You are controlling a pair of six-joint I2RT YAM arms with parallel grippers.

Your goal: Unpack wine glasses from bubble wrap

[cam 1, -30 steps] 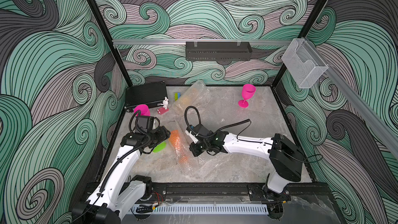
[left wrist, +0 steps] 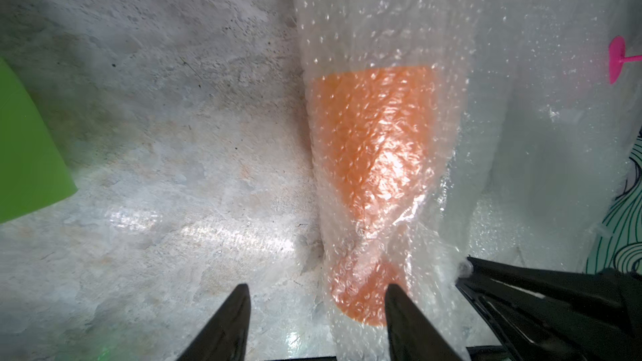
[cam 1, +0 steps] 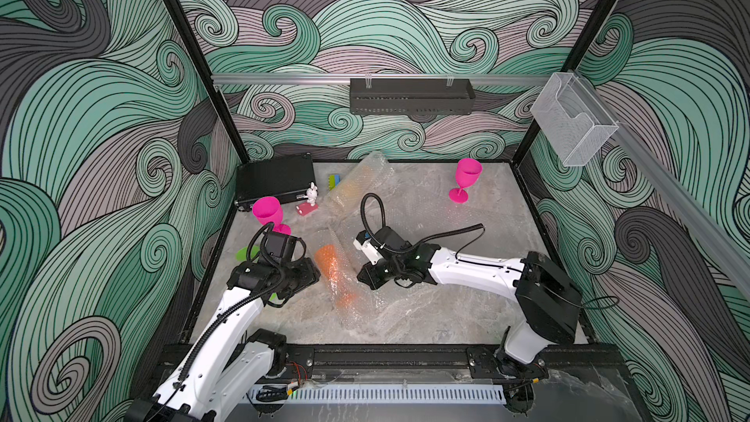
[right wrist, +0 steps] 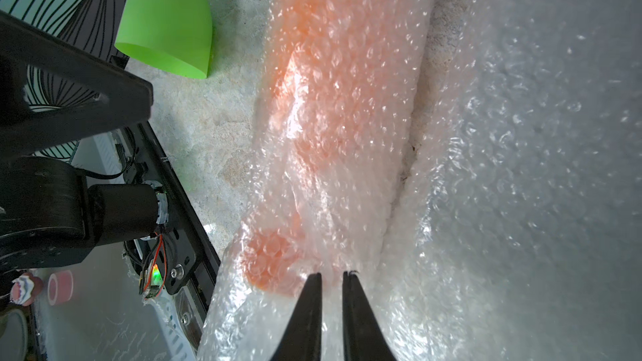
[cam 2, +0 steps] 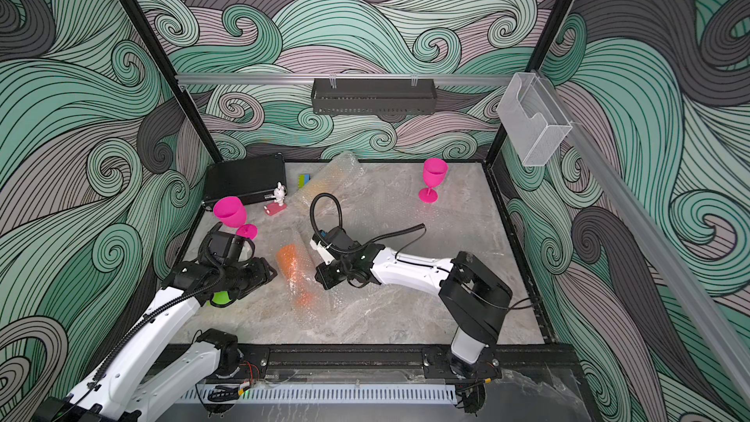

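Observation:
An orange wine glass (left wrist: 374, 140) lies lengthwise inside bubble wrap (left wrist: 367, 20), with a further sheet of wrap (right wrist: 535, 194) beside it. In the left wrist view my left gripper stands open over the wrap near the glass's foot, nothing between its fingers. My right gripper hangs over the wrap by the foot end, its fingertips part open and close together; I cannot tell whether it grips any wrap. A green cup-shaped piece (right wrist: 167, 16) lies to the left. Pink glasses (cam 1: 267, 211) are at the back left and upright at the back right (cam 1: 468, 176).
A black case (cam 1: 273, 179), a small white figure (cam 1: 311, 194), a pink block (cam 1: 306, 209) and another wrapped bundle (cam 1: 359, 183) lie at the back. The table's right part (cam 2: 461, 234) has free room. A mesh basket (cam 1: 570, 121) hangs at the upper right.
My right arm has shifted slightly up and its hoses have moved. My left gripper has moved about near the green piece and now sits a little lower in view.

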